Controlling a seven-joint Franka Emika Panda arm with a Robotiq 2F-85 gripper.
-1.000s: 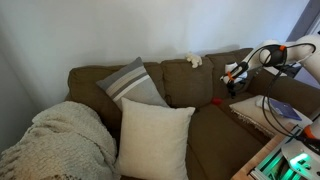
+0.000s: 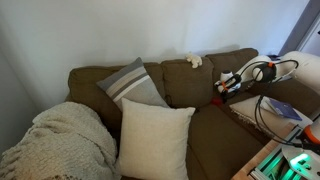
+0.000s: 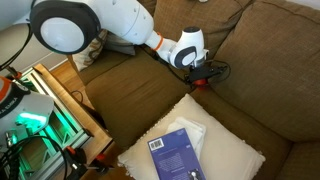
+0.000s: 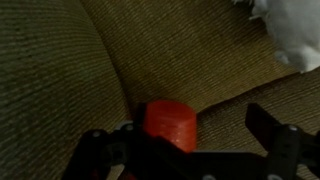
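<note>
A rounded red object sits on the brown couch, low in the wrist view, near the crease by the backrest. My gripper stands open over it. The red object is close to the left finger, while a wide gap separates it from the right finger; whether the left one touches it I cannot tell. In exterior view 1 the gripper is down at the red object. Exterior view 2 shows only a bit of red beneath the gripper.
A white plush toy rests on top of the backrest. A cream pillow, a striped pillow and a knitted blanket fill the couch's left side. A blue book lies on a pale cushion near the arm.
The arm has come down and to the left in exterior view 1, bringing my gripper to the red object. The red object shows no clear movement.
</note>
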